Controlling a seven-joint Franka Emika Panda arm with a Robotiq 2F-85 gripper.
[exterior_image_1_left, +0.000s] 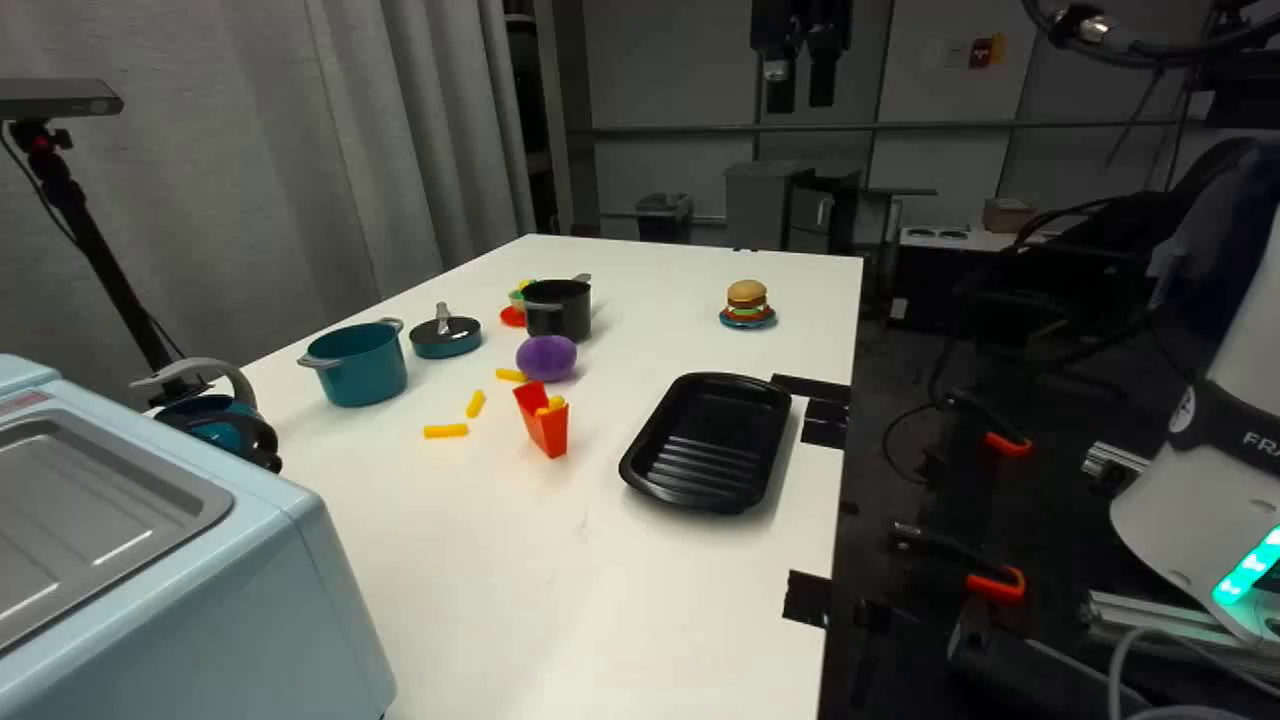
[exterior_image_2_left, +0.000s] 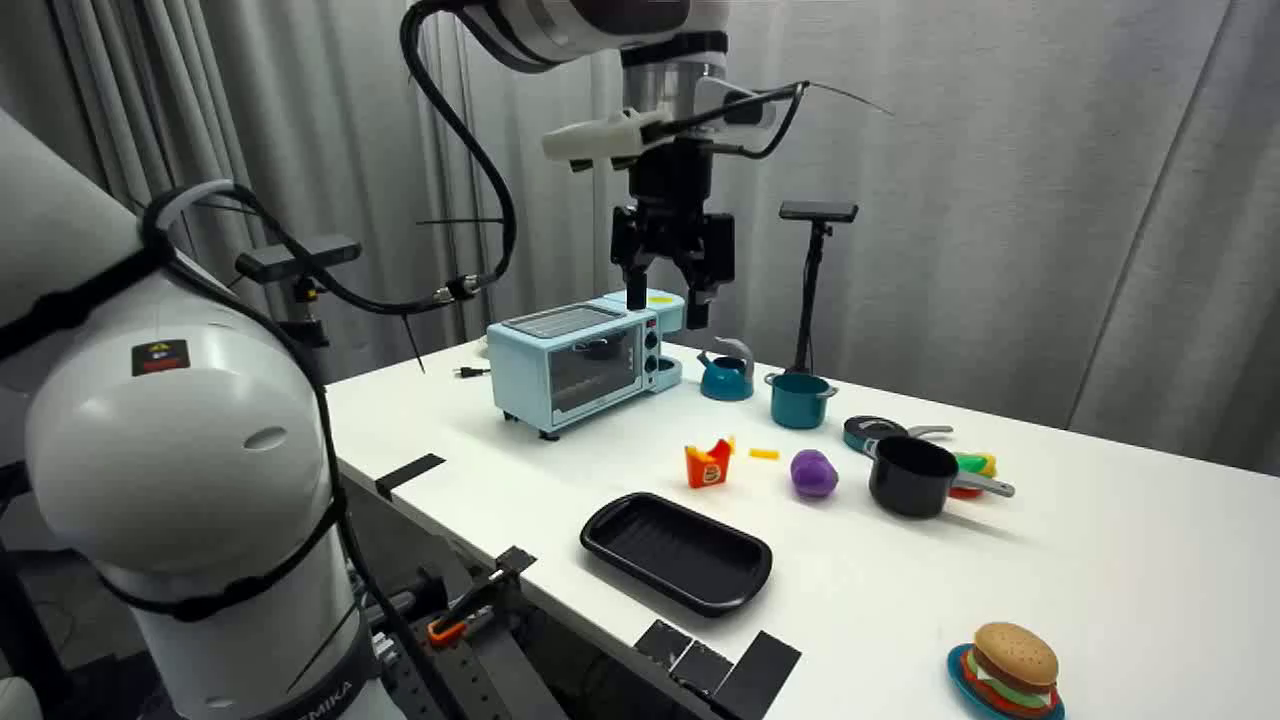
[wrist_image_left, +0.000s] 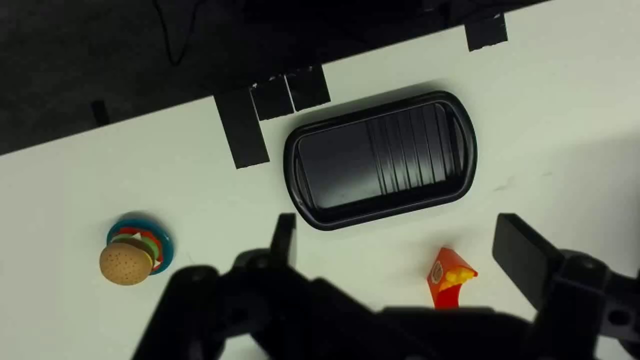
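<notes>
High above the white table, my gripper hangs open, its two fingers wide apart and the space between them empty. Below it in the wrist view are a black ridged tray, which is empty, and a red fries box holding some yellow fries. A toy burger rests on a small blue plate, away to the left in that view. In exterior view 1, loose yellow fries lie near the box, and a purple round object sits just behind it.
A light blue toaster oven stands at the table's far end, with a teal kettle beside it. A teal pot, a lidded pan and a black saucepan line the far side. Bare table surrounds the burger.
</notes>
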